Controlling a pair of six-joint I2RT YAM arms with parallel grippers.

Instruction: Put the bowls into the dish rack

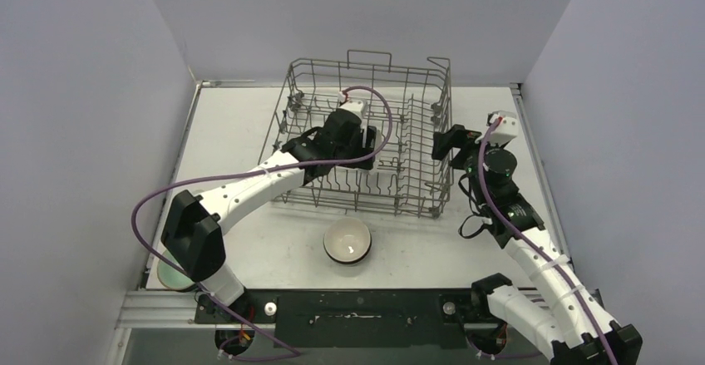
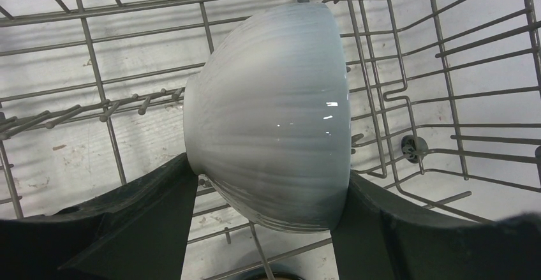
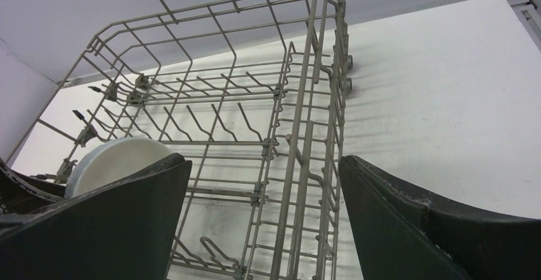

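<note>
A white bowl (image 2: 268, 114) is on its side over the dish rack (image 1: 416, 157), between the fingers of my left gripper, which touch or nearly touch it on either side; whether they grip it is unclear. The right wrist view shows the bowl (image 3: 111, 162) at lower left, inside the rack. My right gripper stands open at the rack's right side, nothing held. Another bowl, cream with a dark outside (image 1: 347, 240), stands on the counter in front of the rack.
A green dish (image 1: 170, 272) is partly hidden by the left arm at front left. The counter (image 1: 208, 132) is clear left of the rack and right of it (image 3: 446, 101). Walls close in at both sides and behind.
</note>
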